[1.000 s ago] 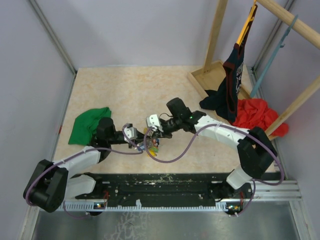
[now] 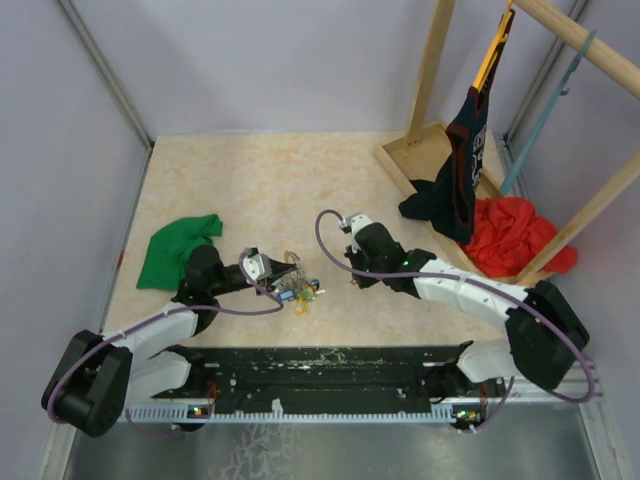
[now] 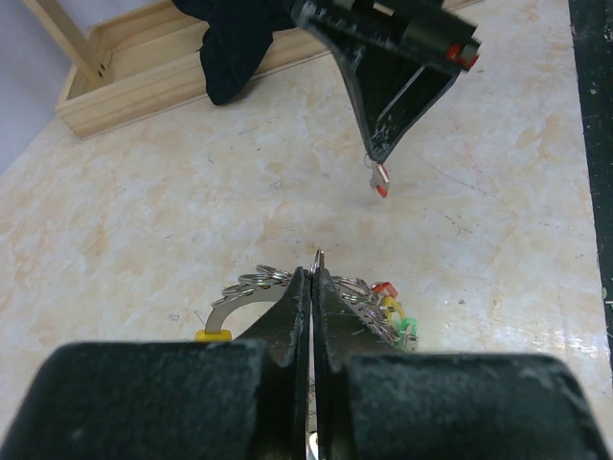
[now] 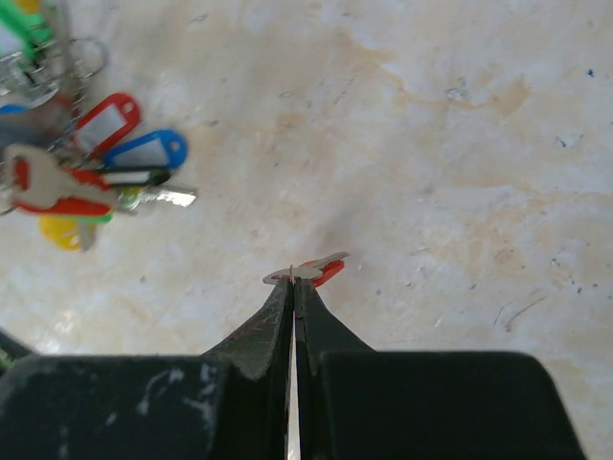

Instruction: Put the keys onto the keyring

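My left gripper is shut at the bunch of keys with coloured tags (image 2: 298, 290); in its wrist view the keyring (image 3: 263, 280) and keys hang at and behind the fingertips, a thin metal piece at the tips. My right gripper is shut, right of the bunch; in its wrist view a small red-and-metal item (image 4: 324, 268) shows at the fingertips, held or behind them, I cannot tell which. Blue and red tags (image 4: 148, 151) lie to its upper left.
A green cloth (image 2: 170, 250) lies at the left. A wooden frame with hanging dark fabric (image 2: 466, 170) and red cloth (image 2: 510, 235) stands at the right. The back of the table is clear.
My right gripper has moved right, away from the left gripper and the key bunch. The left arm has stayed nearly still.
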